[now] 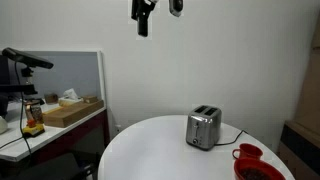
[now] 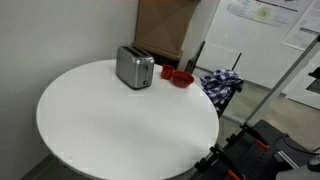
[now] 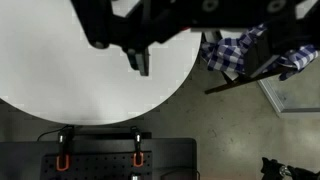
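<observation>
High above the table, my gripper (image 1: 160, 16) hangs at the top of exterior view 1, its two dark fingers apart and nothing visible between them. In the wrist view its dark fingers (image 3: 138, 60) reach down from the top edge over the table. A silver two-slot toaster (image 1: 203, 128) stands upright on the round white table (image 2: 110, 125). Close to it is a red mug (image 1: 248, 152), also seen in exterior view 2 as a small red mug (image 2: 167, 72). Beside the mug sits a red bowl (image 2: 183, 78) with something dark inside.
A blue-and-white checked cloth (image 2: 221, 84) is draped over a chair past the bowl. The toaster's black cord (image 1: 232, 138) trails behind it. Much of the white tabletop is bare. A side table with a wooden box (image 1: 72, 112) stands left in exterior view 1.
</observation>
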